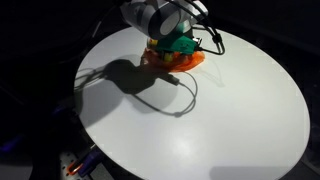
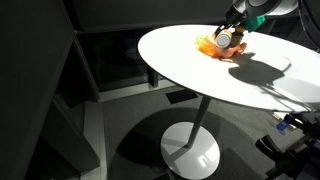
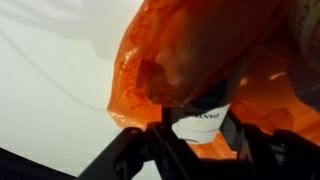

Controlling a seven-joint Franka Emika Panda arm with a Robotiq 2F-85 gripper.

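Note:
An orange plastic bag or wrapper lies spread near the far edge of the white round table. My gripper reaches into its folds in the wrist view, shut on a small item with a white lettered label and a dark upper part. The lettering is too small to read surely. In exterior view 2, a pale round-ended container rests at the orange bag, close to the green part of my hand. The fingertips are hidden in both exterior views.
The white tabletop is clear in front and to the right. In the wrist view a pale rounded object stands at the right edge, partly cut off. A cable hangs looped from the arm and casts a shadow on the table.

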